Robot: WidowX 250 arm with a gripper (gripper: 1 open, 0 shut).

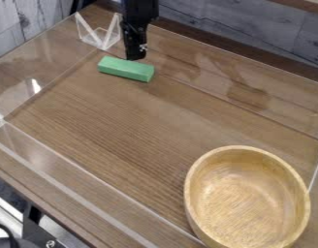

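My black gripper (136,46) hangs at the top centre, at the back of the wooden table (148,145). A green rectangular block (127,69) lies flat on the table just below it, apart from it. The gripper is small and dark, so I cannot tell whether it is open or shut.
A large round tan bowl (244,194) sits at the front right. A clear, angular object (100,34) is beside the gripper at the back left, near the wall. The middle and back right of the table are bare.
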